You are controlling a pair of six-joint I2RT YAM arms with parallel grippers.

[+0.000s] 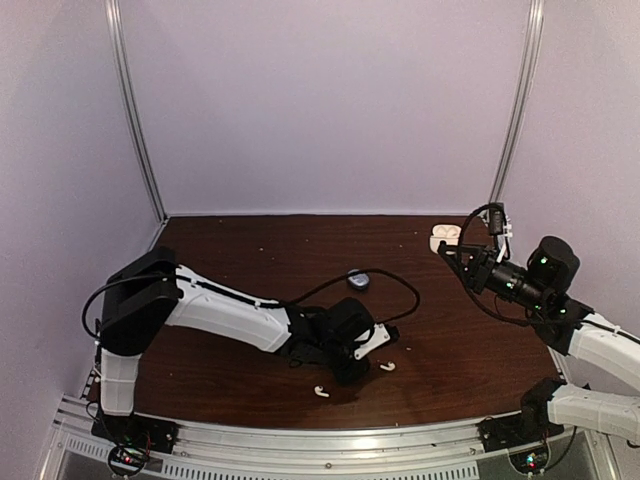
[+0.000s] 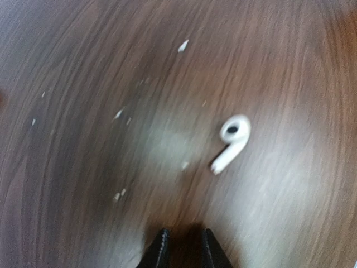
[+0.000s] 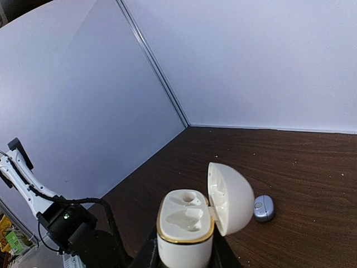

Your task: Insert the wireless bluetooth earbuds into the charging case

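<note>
The white charging case [image 3: 184, 223] stands with its lid open in my right gripper, which is shut on it and raised at the right in the top view. My left gripper is low over the table between two white earbuds, one at the front middle [image 1: 321, 391], the other [image 1: 387, 366] to its right. An earbud [image 2: 234, 134] lies ahead of its fingertips in the left wrist view. The fingertips look slightly apart; whether anything is between them I cannot tell.
A grey mouse-like object [image 1: 358, 280] lies at the middle of the wooden table [image 1: 240, 250]. The back and left of the table are mostly clear. Walls surround the table on three sides.
</note>
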